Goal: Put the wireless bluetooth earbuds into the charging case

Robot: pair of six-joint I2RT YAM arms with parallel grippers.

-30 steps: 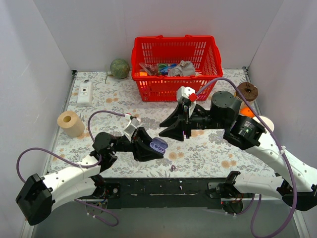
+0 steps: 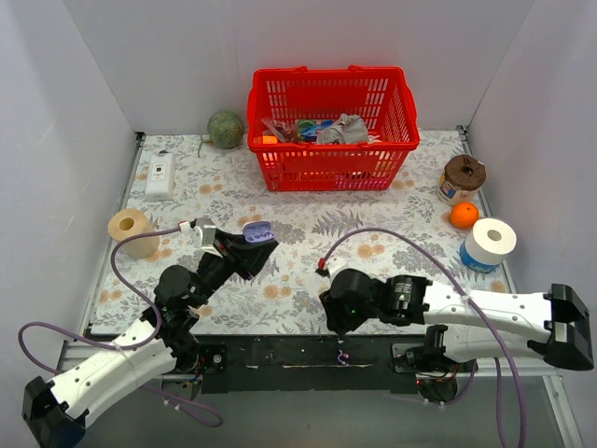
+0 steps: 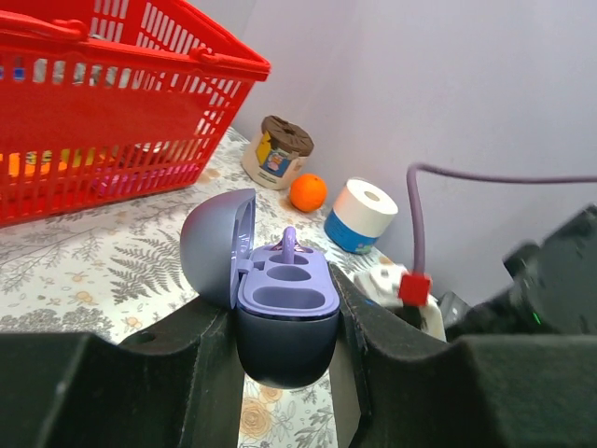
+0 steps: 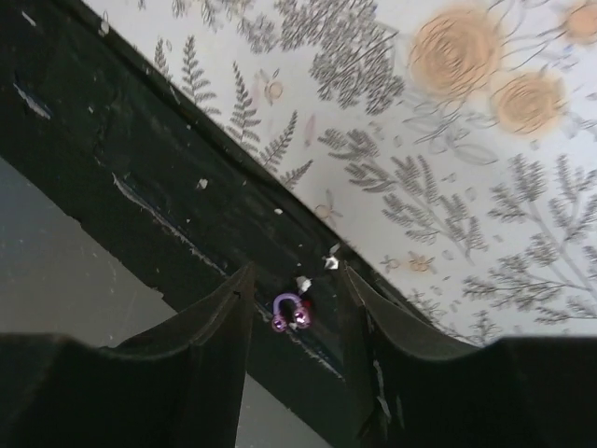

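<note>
The purple charging case [image 3: 287, 297], lid standing up on its left, is clamped in my left gripper [image 2: 258, 245] above the table. A slim purple piece [image 3: 288, 241] rises from the case's far end; I cannot tell how deep it sits. The near hollows look empty. On the dark strip along the table's front edge lies a small purple earbud [image 4: 291, 308], away from the case; it also appears as a tiny purple speck [image 2: 342, 357] in the top view. My right gripper points down near it, fingers apart, nothing gripped.
A red basket [image 2: 336, 173] of mixed items stands at the back. An orange [image 2: 464, 215], a tape roll [image 2: 489, 243] and a brown-topped jar [image 2: 461, 177] line the right side. The dark strip [image 2: 280, 353] drops to floor beyond. The patterned tabletop's middle is free.
My right arm has swung from beside the case down to the front edge. The left gripper has drawn left with the case. The earbud has shifted from near the case to the dark strip.
</note>
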